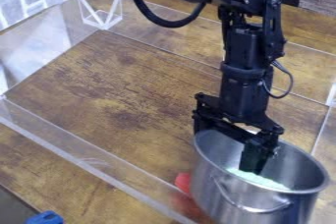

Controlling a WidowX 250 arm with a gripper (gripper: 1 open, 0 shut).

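Note:
My black gripper (247, 144) points down into a large steel pot (250, 202) at the lower right, its fingers at or just inside the rim. The fingers look apart, though partly hidden by the pot. A pale green item (258, 179) lies in the bottom of the pot. A red object (183, 183) shows behind the pot's left side.
A wooden table (118, 90) is bordered by clear plastic walls, with open room left of the pot. A blue object (43, 217) sits at the bottom left corner, and a white rack is at the top left.

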